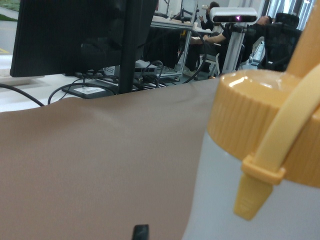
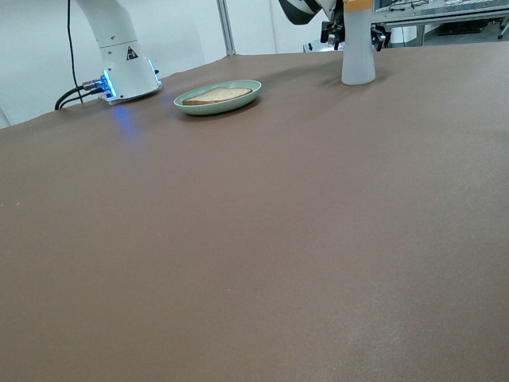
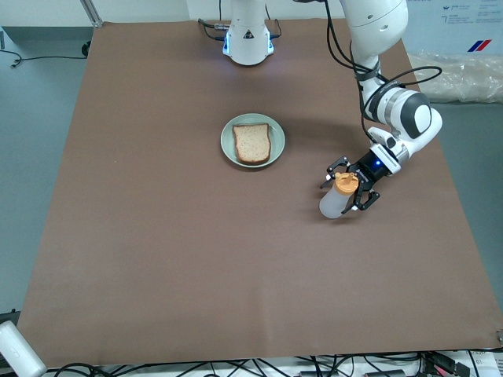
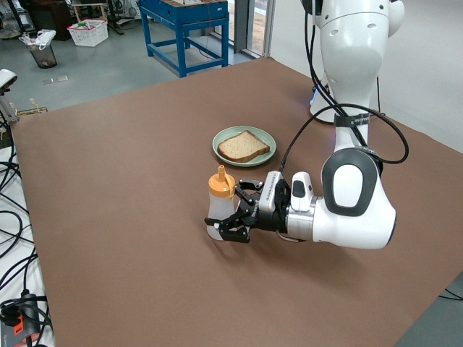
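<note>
A squeeze bottle [image 3: 334, 202] with an orange cap and translucent body stands upright on the brown table right of the plate in the left camera view. My gripper [image 3: 336, 191] is open, its fingers reaching around either side of the bottle. The bottle [image 1: 240, 205] fills the right of the wrist view, close up, with one dark fingertip at the bottom edge. A pale green plate [image 4: 228, 135] holds a slice of bread [image 4: 244, 147].
The table [image 3: 196, 259] is clear around the plate and in its front part. Cables and equipment line one long edge. A monitor [image 1: 65, 35] stands beyond that edge in the wrist view.
</note>
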